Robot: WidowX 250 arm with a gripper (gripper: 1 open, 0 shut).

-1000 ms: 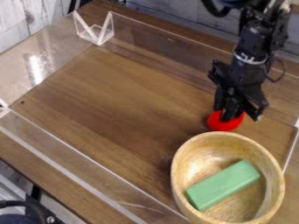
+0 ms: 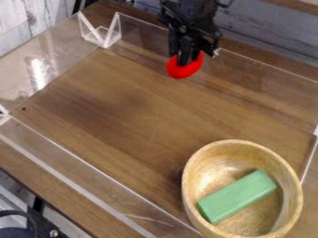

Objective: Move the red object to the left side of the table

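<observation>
The red object (image 2: 185, 66) is small and rounded, and hangs from my gripper (image 2: 187, 56) near the far side of the table (image 2: 118, 100). My dark fingers are shut on its top, while its lower part shows below them. It appears to be held above the wooden surface, though its exact height is hard to judge. The fingertips themselves are partly hidden against the object.
A wooden bowl (image 2: 199, 169) with a green block (image 2: 237, 196) in it stands at the near right. In the far left corner is a clear, wire-like holder (image 2: 102, 31). Low transparent walls edge the table; its middle and left are bare.
My gripper has carried the red object from the right side, near the bowl, up and leftward toward the far middle of the table. The bowl and green block have not moved.
</observation>
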